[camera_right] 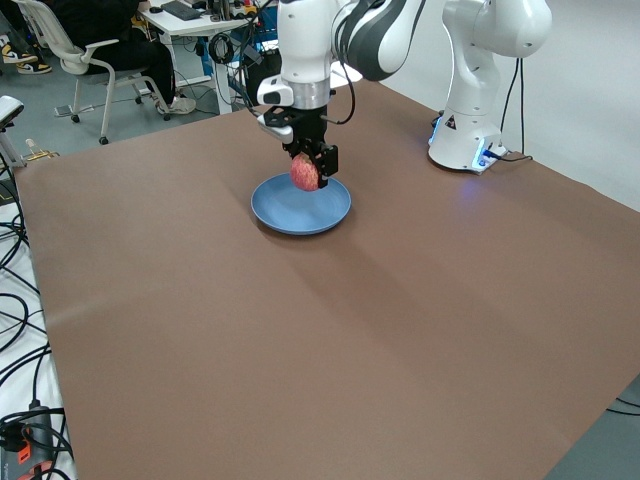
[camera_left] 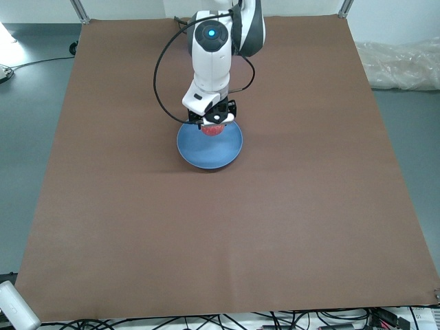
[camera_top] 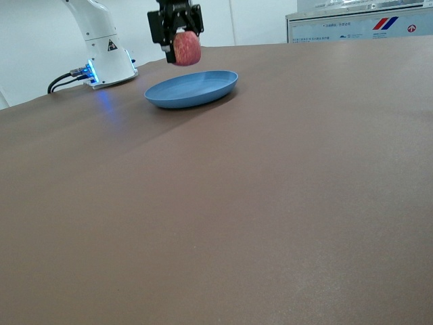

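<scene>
A red apple (camera_top: 187,49) is held in the black gripper (camera_right: 310,168) of the white arm, which is shut on it. In the top view the apple hangs just above a blue plate (camera_top: 191,90), with a gap showing between them. In the left view the apple (camera_left: 212,130) is over the back part of the plate (camera_left: 210,152), partly hidden by the gripper. The right view shows the apple (camera_right: 304,176) over the plate (camera_right: 300,213) too.
The brown table (camera_left: 227,234) is otherwise clear around the plate. The arm's base (camera_right: 464,140) stands at the table's edge. Cables (camera_right: 25,320) lie beside the table, off its surface.
</scene>
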